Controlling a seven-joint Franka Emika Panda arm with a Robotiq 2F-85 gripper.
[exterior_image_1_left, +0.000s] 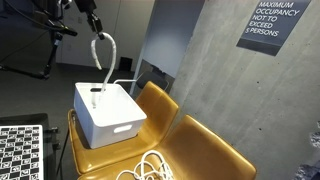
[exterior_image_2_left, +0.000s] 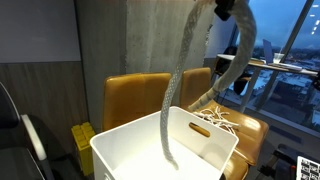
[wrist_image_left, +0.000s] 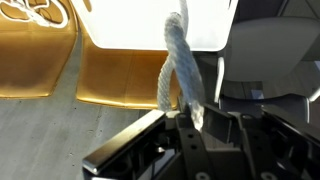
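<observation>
My gripper is shut on a thick whitish rope, high above a white box. The rope bends over at the gripper, and one length runs down into the open box. In exterior view 2 the rope looms large in front of the camera, its lower end reaching inside the box. Seen from the wrist, the rope rises from between the fingers, with a second strand beside it. Just where the fingers close on it is hard to make out.
The box stands on a tan leather chair. Another white rope lies loosely coiled on the neighbouring chair. A checkered board is at the lower left. The grey wall rises behind the chairs.
</observation>
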